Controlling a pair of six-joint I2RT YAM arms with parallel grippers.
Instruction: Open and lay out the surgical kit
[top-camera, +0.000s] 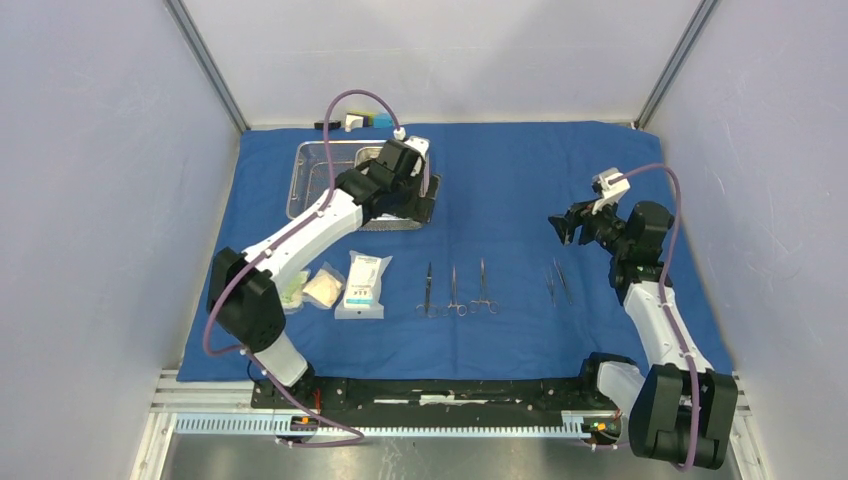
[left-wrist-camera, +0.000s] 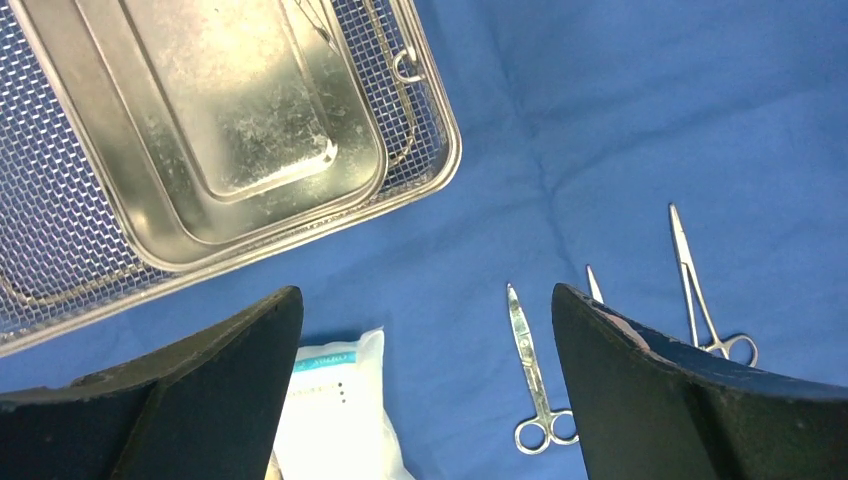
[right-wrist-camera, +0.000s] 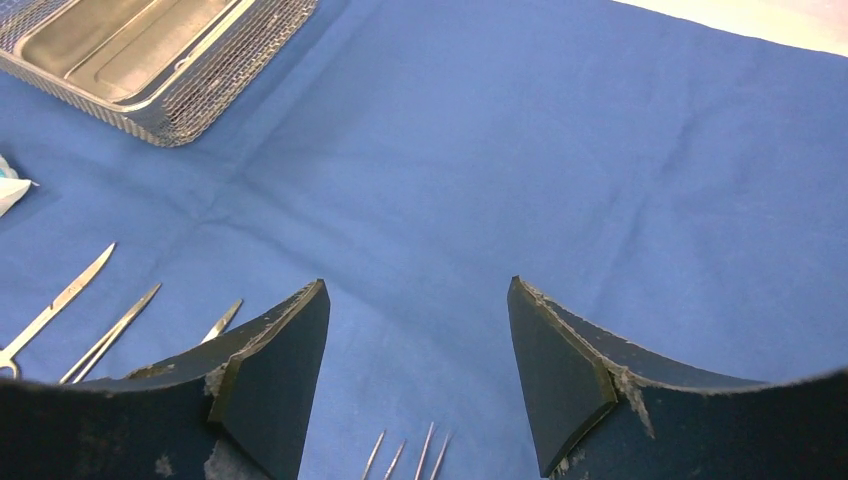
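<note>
On the blue cloth, a wire mesh basket (top-camera: 308, 185) at the back left holds a shallow metal tray (left-wrist-camera: 230, 90). A ring handle (left-wrist-camera: 408, 66) shows inside the basket, beside the tray. My left gripper is open and empty, high over the basket's front right corner. Three scissor-like instruments lie in a row mid-cloth, among them scissors (left-wrist-camera: 540, 400) and a clamp (left-wrist-camera: 700, 300). To their right are two slim tweezers (top-camera: 562, 280). My right gripper stands apart, open above the right side of the cloth, nothing between its fingers.
A white packet (top-camera: 362, 285) and two smaller pouches, one a beige pouch (top-camera: 323, 287), lie at the front left. Small items, including a blue one (top-camera: 382, 120), sit behind the basket. The cloth's back middle and right are bare.
</note>
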